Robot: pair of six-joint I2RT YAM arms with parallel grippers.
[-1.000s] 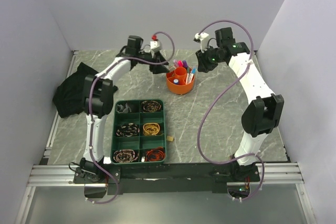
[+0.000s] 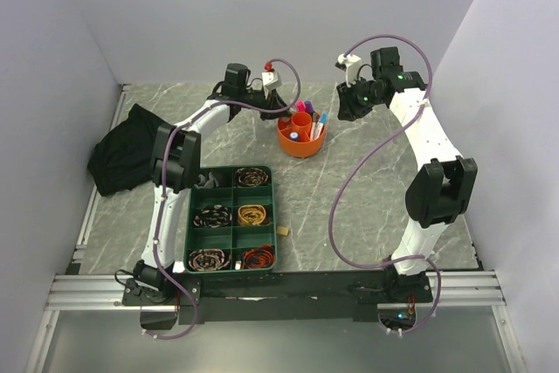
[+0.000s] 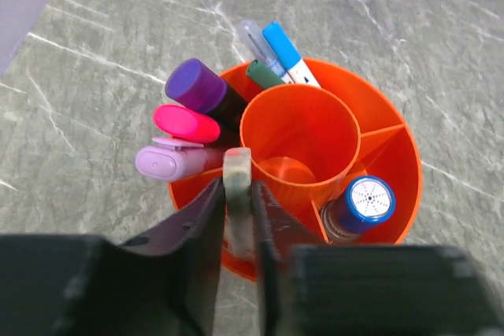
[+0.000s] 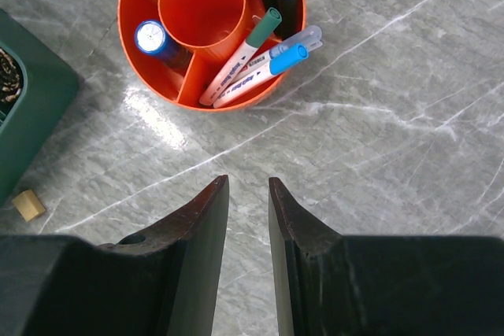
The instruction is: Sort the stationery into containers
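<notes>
An orange round organiser (image 2: 300, 146) holds pens, markers (image 4: 257, 78) and a blue-capped cylinder (image 3: 368, 205) in its compartments. My left gripper is shut on a pale, whitish bar (image 3: 237, 169), held upright over the organiser's near compartment, left of the central cup (image 3: 299, 123). My right gripper (image 2: 347, 107) is apart from the organiser, open, with only tabletop between its fingers.
A green divided tray (image 2: 231, 238) with rolled items stands at front left, a small tan block (image 4: 28, 204) beside it. A black cloth (image 2: 122, 150) lies at far left. The right of the table is clear.
My left gripper has moved rightward over the organiser. The right arm moved slightly right, away from the organiser.
</notes>
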